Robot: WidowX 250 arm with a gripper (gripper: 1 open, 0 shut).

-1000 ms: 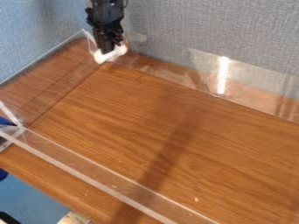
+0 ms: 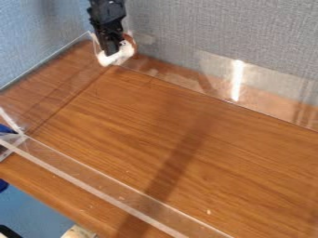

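My black gripper [image 2: 114, 48] hangs at the top left over the back corner of a wooden table [image 2: 174, 139], with something white at its lower end. It looks shut, and I see nothing clearly held between its fingers, though the tips are small in this view.
Clear plastic walls [image 2: 118, 191] edge the wooden surface, which is otherwise bare. Grey textured panels [image 2: 236, 37] stand behind and to the left. A blue object [image 2: 6, 131] sits at the left edge. The middle of the surface is open.
My gripper has shifted very slightly to the left; nothing else has visibly changed.
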